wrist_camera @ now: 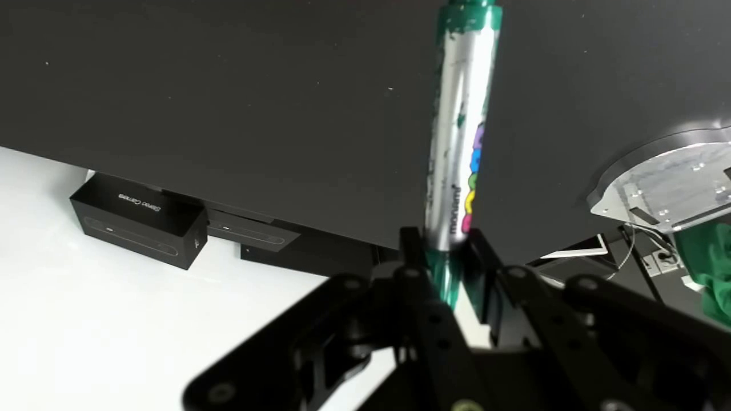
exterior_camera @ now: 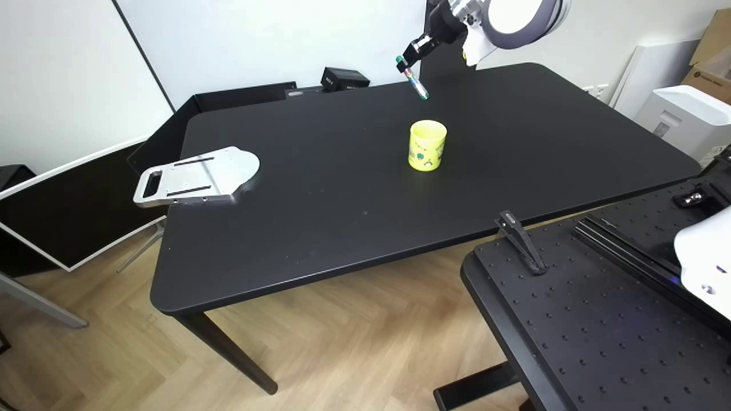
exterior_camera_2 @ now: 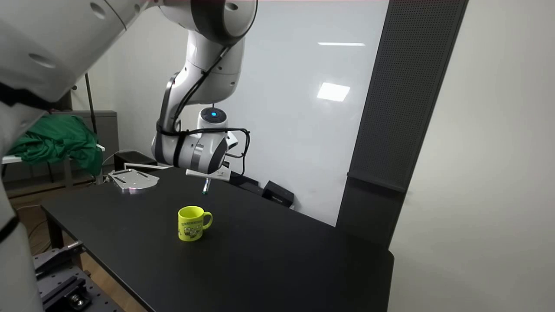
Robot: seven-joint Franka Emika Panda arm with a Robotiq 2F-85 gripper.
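A white and green marker [wrist_camera: 460,137] is pinched near one green end between my gripper's dark fingers, its other end pointing away from them. In the first exterior view the gripper [exterior_camera: 404,63] is up at the back of the table, and the marker [exterior_camera: 416,83] slants down from it in the air. A yellow mug [exterior_camera: 426,147] stands upright on the table, below and in front of the marker, apart from it. The second exterior view shows the mug's handle on its right side; there the arm hides most of the gripper, with the marker [exterior_camera_2: 206,186] hanging below.
A flat silver plate with a handle slot [exterior_camera: 199,177] lies at the table's left edge. Black boxes [exterior_camera: 344,79] sit along the back edge by the white board. The black table top [exterior_camera: 308,198] is otherwise bare.
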